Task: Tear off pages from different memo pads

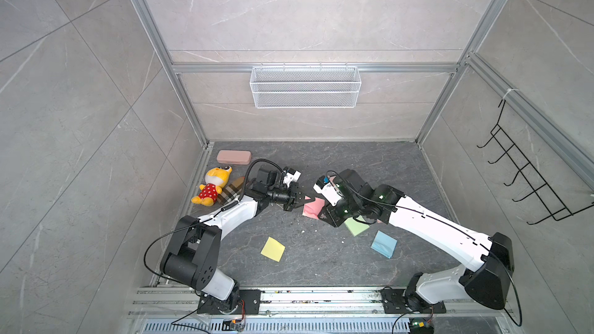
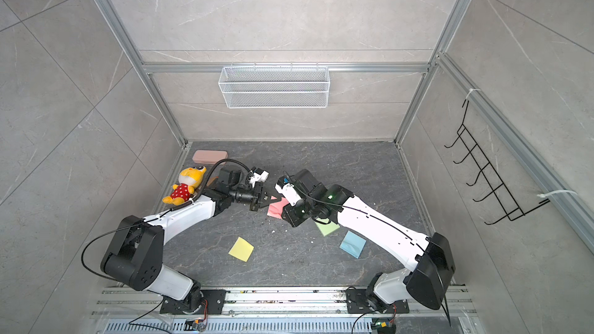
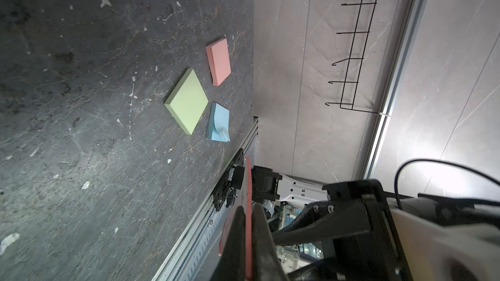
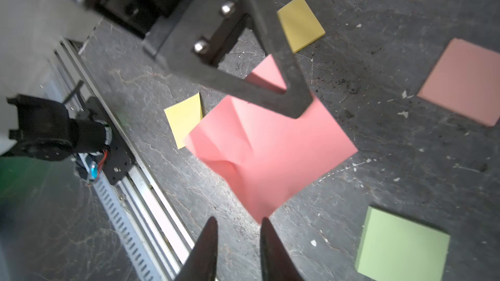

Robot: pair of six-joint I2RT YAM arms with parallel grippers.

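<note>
My left gripper (image 1: 300, 199) is shut on a creased pink sheet, seen edge-on between its fingers in the left wrist view. My right gripper faces that sheet from just right of it, its two fingers parted and blurred, with nothing clearly between them. On the floor lie a green pad (image 3: 186, 101), a blue pad (image 3: 218, 122) with a curled top sheet, a small pink pad (image 3: 218, 61) and a yellow pad (image 1: 272, 248) at the front left.
A yellow-headed plush toy (image 1: 211, 186) and a pink case (image 1: 234, 156) sit at the back left. A white wire basket (image 1: 305, 86) hangs on the back wall, a black hook rack (image 1: 526, 179) on the right wall. The back centre floor is clear.
</note>
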